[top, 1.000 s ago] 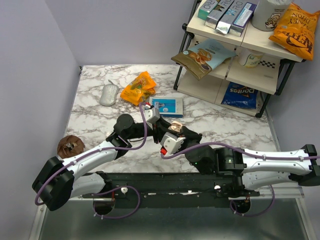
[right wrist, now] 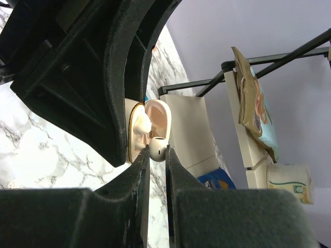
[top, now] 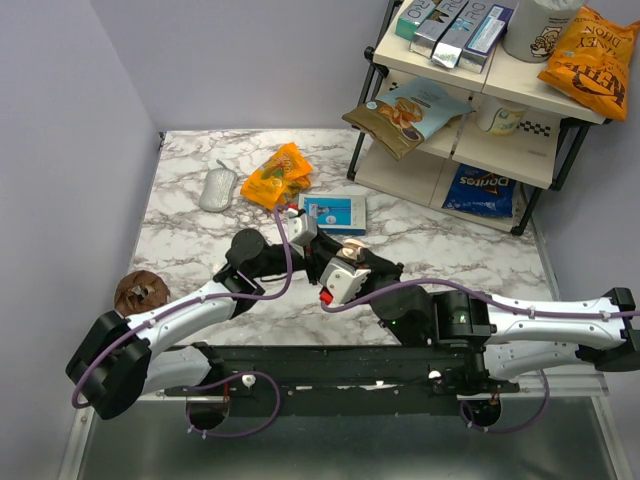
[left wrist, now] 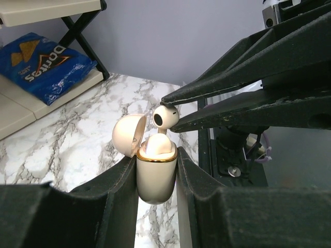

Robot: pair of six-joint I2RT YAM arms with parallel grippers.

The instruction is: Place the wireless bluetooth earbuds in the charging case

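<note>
The cream charging case [left wrist: 155,178], with a gold rim and its lid [left wrist: 128,134] swung open, is held upright in my left gripper, shut around its body. A pale rounded bump shows inside the case; in the right wrist view it looks like a seated earbud [right wrist: 142,124]. Just above the opening, the tips of my right gripper pinch another white earbud [left wrist: 165,117] by its head. Its short stem points down toward the case; whether the stem has entered a slot is hard to see. In the top view the arms mostly hide the case.
On the marble table behind the arms lie a blue-and-white box [top: 335,214], an orange bag [top: 277,177] and a grey pouch [top: 217,188]. A shelf [top: 400,183] with snacks stands at the back right. Both grippers work very close together.
In the top view my right gripper has shifted only slightly beside the left one. The left arm looks still, and the surrounding objects have not moved.
</note>
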